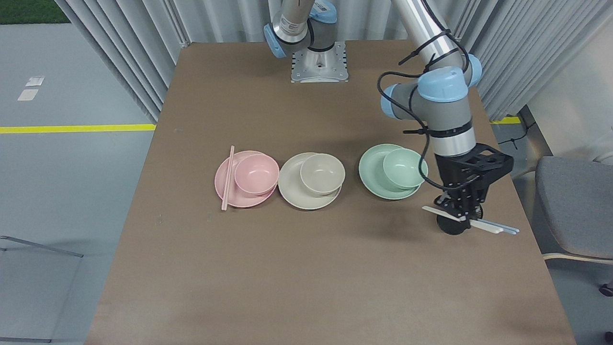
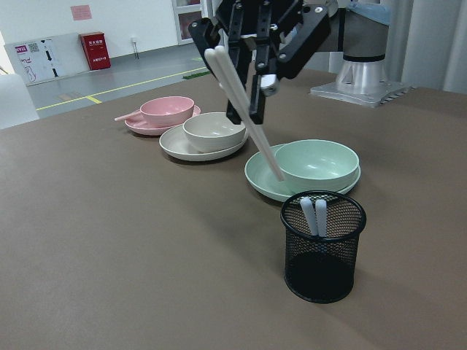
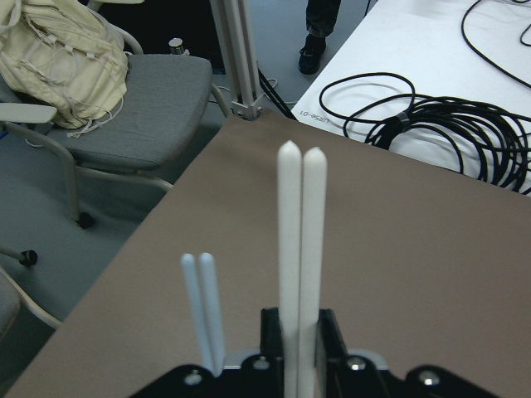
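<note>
My gripper (image 2: pixel 252 95) is shut on a pair of white chopsticks (image 2: pixel 244 109), held above a black mesh pen holder (image 2: pixel 321 270) at the table's right. The holder contains light blue chopsticks (image 2: pixel 314 219). In the wrist view the white chopsticks (image 3: pixel 300 249) point forward, the blue pair (image 3: pixel 203 307) behind them to the left. A pink plate with bowl (image 1: pixel 256 175) carries pink chopsticks (image 1: pixel 228 178) on its left rim. A cream bowl (image 1: pixel 322 172) sits on a cream plate, a green bowl (image 1: pixel 402 167) on a green plate.
My arm's base (image 1: pixel 319 69) stands at the back. The near half and left of the table (image 1: pixel 287 276) are clear. A grey chair (image 1: pixel 574 207) is beyond the right edge.
</note>
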